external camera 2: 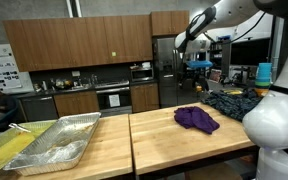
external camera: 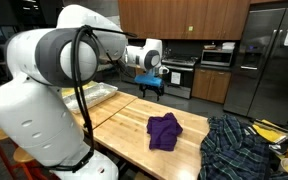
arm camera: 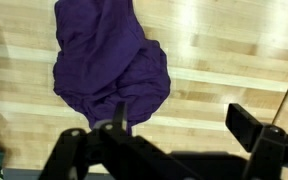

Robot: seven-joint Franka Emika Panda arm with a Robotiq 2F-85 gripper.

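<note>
A crumpled purple cloth (external camera: 164, 131) lies on the wooden table (external camera: 134, 138). From the other side, exterior view 2 shows the same purple cloth (external camera 2: 196, 118) near the table's right part. My gripper (external camera: 151, 92) hangs well above the tabletop, pointing down, clear of the cloth. In the wrist view the gripper stands open, its dark fingers wide apart and bare wood between them. There the purple cloth (arm camera: 119, 62) spreads across the upper left, partly behind the left finger.
A dark plaid cloth (external camera: 234, 150) is heaped at the table's right side, with stacked coloured items (external camera: 274, 132) beside it. Foil trays (external camera 2: 62, 140) stand at the opposite end. Between trays and purple cloth the wood is bare.
</note>
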